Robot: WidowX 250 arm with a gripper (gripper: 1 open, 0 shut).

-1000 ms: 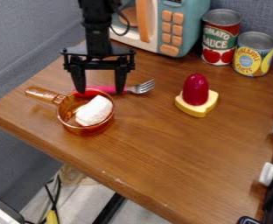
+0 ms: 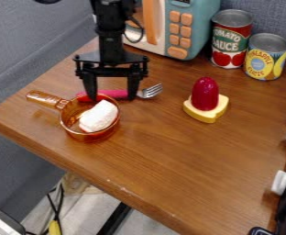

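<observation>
My black gripper hangs over the back-left of the table with its two fingers apart, above a fork with a pink handle; whether anything is between the fingertips is hard to tell. Just in front of it sits a copper pan with its handle pointing back-left and a white wrapped item inside. To the right, a red upright object stands on a yellow base.
A teal microwave, a tomato can and a yellow can stand along the back. A dark appliance lines the right edge. The table's front middle is clear.
The gripper has shifted slightly to the right and down. The pan, fork and other objects look unmoved.
</observation>
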